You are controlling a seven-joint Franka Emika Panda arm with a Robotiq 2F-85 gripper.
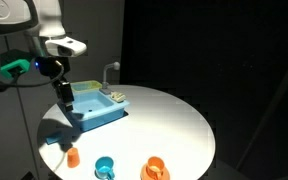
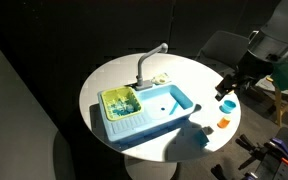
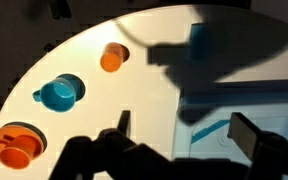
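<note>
High above the round white table (image 1: 169, 120), my gripper stands open with nothing between its fingers. Beneath it in the wrist view lie the table and the edge of a light blue sink basin (image 3: 187, 135). An orange cup (image 3: 112, 57) stands near the table's edge. Beside it is a teal mug (image 3: 57, 95), and further along an orange mug (image 3: 20, 150) sits on an orange saucer (image 3: 34, 132). A dark blue item (image 3: 198, 42), perhaps a sponge, lies near the edge by the basin.
A blue stick-like utensil (image 3: 210, 131) lies in the basin. The basin also bears a yellow-green rack (image 2: 120, 103) and a grey faucet (image 2: 149, 62) rises behind it. Small yellowish items (image 2: 161, 78) lie near the faucet. Much of the tabletop (image 1: 174, 108) is bare.
</note>
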